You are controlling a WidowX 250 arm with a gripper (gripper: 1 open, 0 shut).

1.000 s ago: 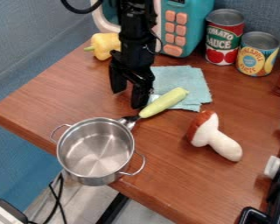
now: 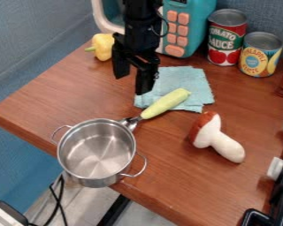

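Note:
The black gripper (image 2: 133, 74) is above the wooden table (image 2: 73, 106), left of a folded light-blue cloth (image 2: 189, 83). Its fingers point down and look apart, with nothing visible between them. A pale-green handle (image 2: 165, 102) lies across the cloth's front edge, a metal piece at its lower end. A steel pot (image 2: 96, 154) stands at the front left. A red-capped white toy mushroom (image 2: 221, 141) lies to the right.
A teal toy microwave (image 2: 191, 26), a tomato sauce can (image 2: 225, 40) and another can (image 2: 260, 57) stand at the back. A yellow pepper (image 2: 103, 46) is at the back left. A black appliance (image 2: 274, 199) edges the right side.
The gripper has risen and shifted slightly back, away from the handle and cloth edge. The objects on the table look unchanged.

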